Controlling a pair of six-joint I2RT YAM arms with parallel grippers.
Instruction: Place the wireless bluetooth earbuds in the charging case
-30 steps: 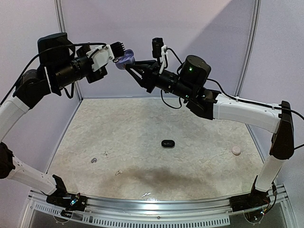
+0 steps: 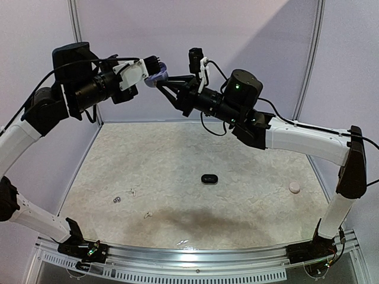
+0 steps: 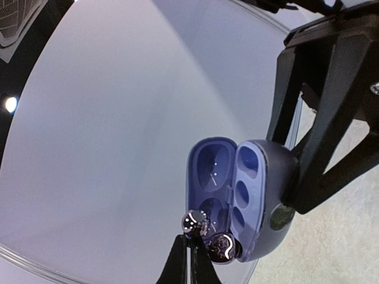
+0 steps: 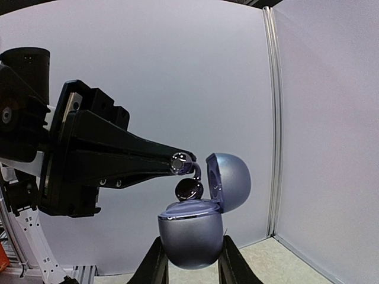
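An open purple charging case (image 2: pixel 157 74) is held in the air by my right gripper, which is shut on its body; its lid (image 4: pixel 231 180) stands raised. In the left wrist view the case (image 3: pixel 272 242) shows its empty-looking hollows. My left gripper is shut on a shiny earbud at the case's lower edge; its dark rounded end (image 4: pixel 189 189) sits just above the case body in the right wrist view.
On the table (image 2: pixel 148 160) lie a black oval object (image 2: pixel 209 178), a pale round object (image 2: pixel 294 187) and several small bits at left and front. The arms are high above the open table, near the back wall.
My left gripper and wrist have shifted slightly right and tilted at the case. The right arm and the case look unmoved.
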